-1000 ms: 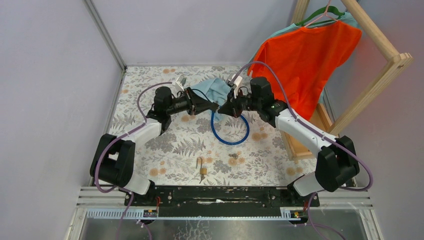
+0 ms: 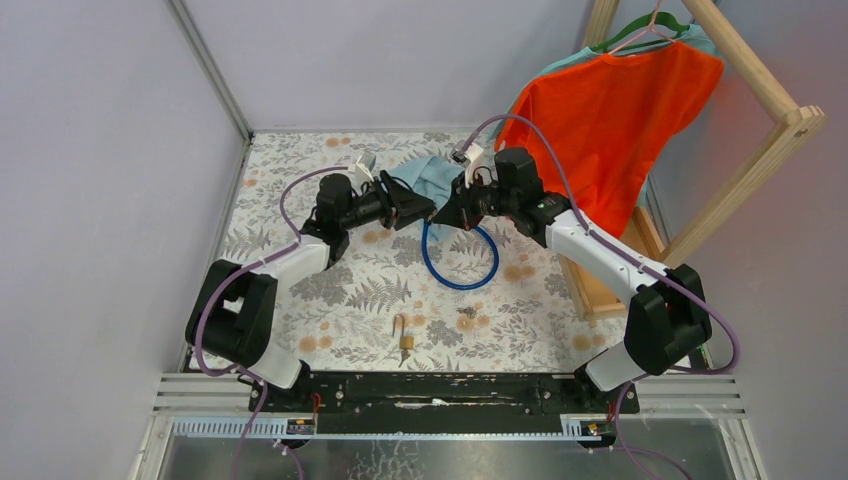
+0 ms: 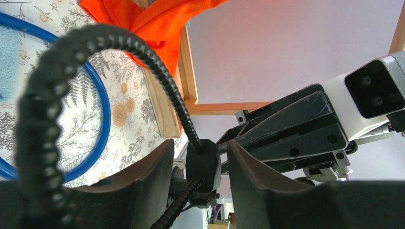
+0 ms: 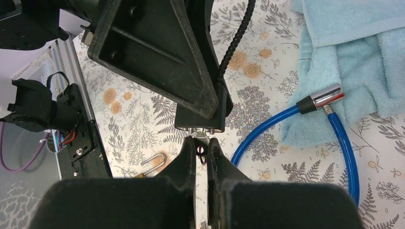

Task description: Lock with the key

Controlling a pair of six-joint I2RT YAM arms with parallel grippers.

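Observation:
Both grippers meet over the blue cable lock (image 2: 456, 286), whose chrome lock body (image 4: 324, 97) rests on a light blue towel (image 4: 353, 62). In the right wrist view my right gripper is shut on a small metal piece, probably the key, which is mostly hidden by its fingers, just under the black lock body between the other arm's open fingers. My left gripper is part open, with the black lock body of a black cable lock between its fingers in the left wrist view.
A brass padlock (image 2: 406, 342) and small keys (image 2: 466, 312) lie toward the table's front. A wooden rack (image 2: 752, 175) with an orange shirt (image 2: 600, 130) stands at the right. The front and left of the patterned surface are mostly clear.
The left arm has shifted slightly down and rightward in the top view, and the right arm has risen or turned slightly, the two grippers still meeting above the cable.

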